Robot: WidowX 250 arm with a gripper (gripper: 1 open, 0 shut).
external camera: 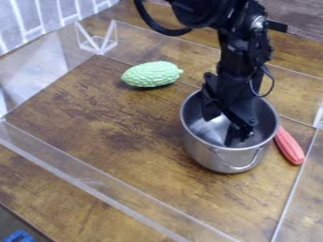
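A black robot gripper (228,121) reaches down from the top into a steel pot (221,154) at the middle right of the wooden surface, its lower part inside the pot. Its fingertips are dark against the pot's interior, so what lies between them is hard to make out. A pale green bumpy object (151,74), like a bitter melon, lies to the upper left of the pot. A red elongated object (289,146) lies just right of the pot.
Clear plastic walls (101,195) edge the wooden workspace (94,132). The left and front of the surface are walled too. A blue object (17,235) shows at the bottom-left corner.
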